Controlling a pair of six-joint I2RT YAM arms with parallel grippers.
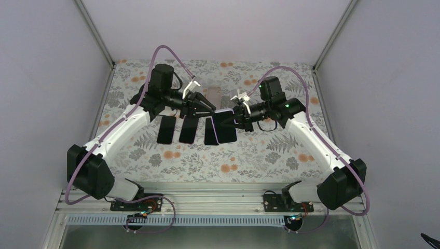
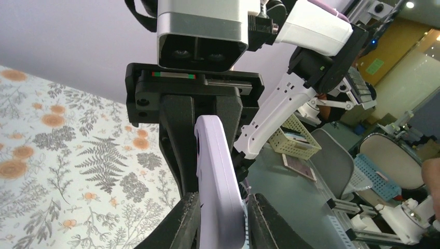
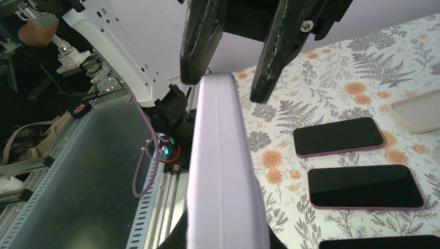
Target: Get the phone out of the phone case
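Observation:
A phone (image 1: 225, 134) with a black screen sits in a pale lilac case (image 3: 220, 166), raised above the table. My right gripper (image 1: 229, 123) is shut on the cased phone at its right side. From the right wrist, the case's edge hides most of that gripper's fingers. My left gripper (image 1: 213, 110) stands open at the opposite upper corner. In the left wrist view its fingers (image 2: 179, 220) lie on either side of the case edge. Gaps show beside the case end in the right wrist view; whether either finger touches it, I cannot tell.
Three black phones lie on the floral cloth: one at left (image 1: 166, 129), another beside it (image 1: 189, 130), the third (image 1: 208, 136) partly under the held phone. An empty clear case (image 1: 213, 96) lies behind. The cloth's front and right are clear.

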